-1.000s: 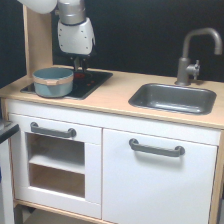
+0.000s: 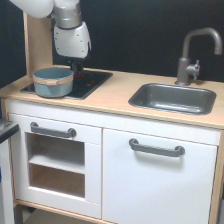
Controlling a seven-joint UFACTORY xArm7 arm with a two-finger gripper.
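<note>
A blue-grey pot (image 2: 53,84) with a light tan band below the rim stands on the left of the black cooktop (image 2: 98,80). The white arm reaches down from the top. My dark gripper (image 2: 76,66) is at the pot's right edge, beside or just behind the rim. Its fingers are small and dark against the cooktop and wall, so whether they touch the pot or are parted does not show.
A metal sink (image 2: 173,97) with a grey faucet (image 2: 188,62) is set into the right of the wooden counter (image 2: 118,99). Bare counter lies between cooktop and sink. Below are an open shelf (image 2: 60,152) and a closed white cabinet door (image 2: 143,180).
The arm and gripper have shifted slightly left and down, closer to the pot's right side. The pot appears to be in the same place.
</note>
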